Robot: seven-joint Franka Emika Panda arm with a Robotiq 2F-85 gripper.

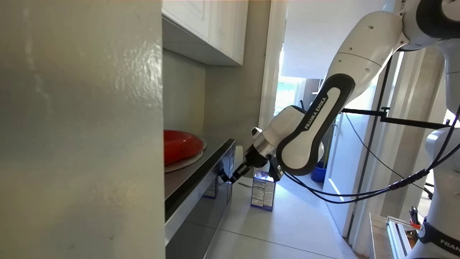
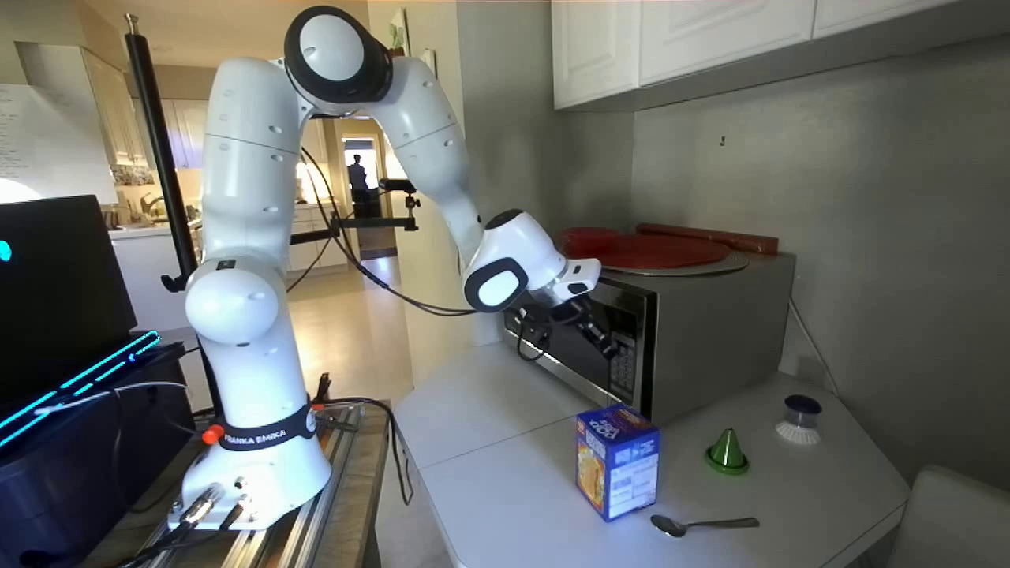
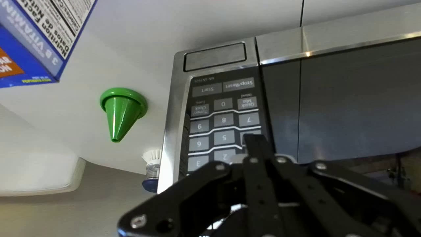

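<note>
A microwave [image 2: 720, 331] stands on the counter, its door closed. In the wrist view its keypad [image 3: 224, 118] appears upside down, with Start and Stop/Reset at the top of the picture. My gripper is shut, nothing showing between its fingers. The fingertips lie over the keypad's right column, below the 7 key, and hide a key there. In exterior view 2 the gripper [image 2: 611, 352] slants down at the panel from the front; whether it touches the surface I cannot tell. In exterior view 1 the tips of the gripper [image 1: 233, 179] are very close to the microwave front.
On the counter [image 2: 511, 454] stand a blue box [image 2: 617, 462], a green cone [image 2: 728, 453] and a brush [image 2: 801, 421]; a spoon [image 2: 705, 524] lies near the box. Red dishes [image 2: 653, 251] rest on the microwave. White cabinets [image 2: 701, 42] hang above.
</note>
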